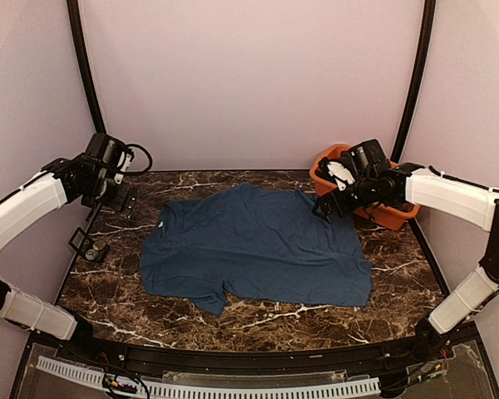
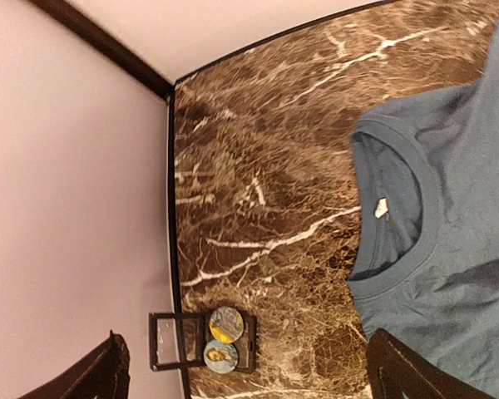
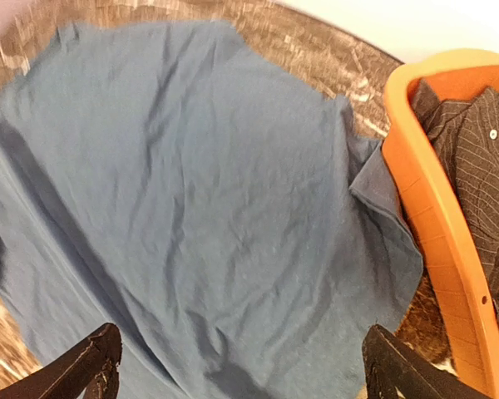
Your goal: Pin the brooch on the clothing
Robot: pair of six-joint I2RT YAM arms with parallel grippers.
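A blue shirt [image 1: 258, 249] lies spread on the marbled table, its neck opening with a small white label [image 2: 382, 208] toward the left. Two round brooches, one yellowish [image 2: 226, 325] and one bluish [image 2: 220, 356], sit in a small dark case [image 2: 250, 342] whose clear lid stands open, left of the shirt. My left gripper [image 1: 130, 204] hangs open over the back left, beyond the case, with nothing between its fingers. Above the shirt's right back part, beside the orange basket, my right gripper [image 1: 328, 205] is open and empty too. No brooch shows on the visible cloth.
An orange basket [image 3: 446, 224] holding dark striped cloth [image 3: 482, 166] stands at the back right, against the shirt's edge. A wall [image 2: 75, 208] rises close on the left behind the case. Bare table [image 1: 108, 307] lies along the front and left.
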